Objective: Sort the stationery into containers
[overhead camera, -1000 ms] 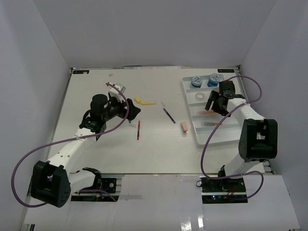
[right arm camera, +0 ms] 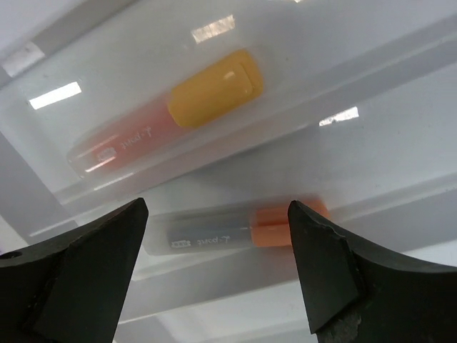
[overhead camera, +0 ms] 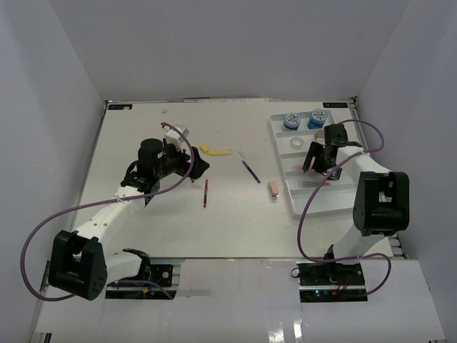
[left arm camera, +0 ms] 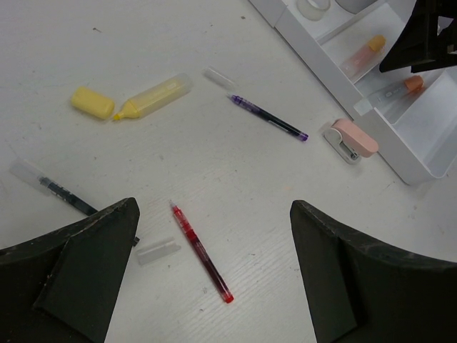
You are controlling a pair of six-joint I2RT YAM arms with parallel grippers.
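Note:
My left gripper is open over the table. Below it lie a red pen (left arm camera: 202, 251), a black pen (left arm camera: 75, 201) with clear caps, a yellow highlighter (left arm camera: 153, 96) with its cap (left arm camera: 92, 101) apart, a blue-purple pen (left arm camera: 268, 116) with a cap (left arm camera: 220, 78), and a pink stapler (left arm camera: 355, 138). My right gripper stands open inside the white organiser (overhead camera: 316, 205), low over two compartments. One holds an orange-capped pink glue tube (right arm camera: 209, 93), the other a grey tube with red-orange cap (right arm camera: 207, 232), lying between the open fingers.
Two blue round containers (overhead camera: 291, 121) and a clear tape roll (overhead camera: 296, 142) occupy the organiser's back. The table's centre and front have free room. Both arms reach in from the front corners.
In the top view, my right gripper has shifted slightly down and left within the organiser, toward the front compartments. My left arm has moved very little; the objects lie as before.

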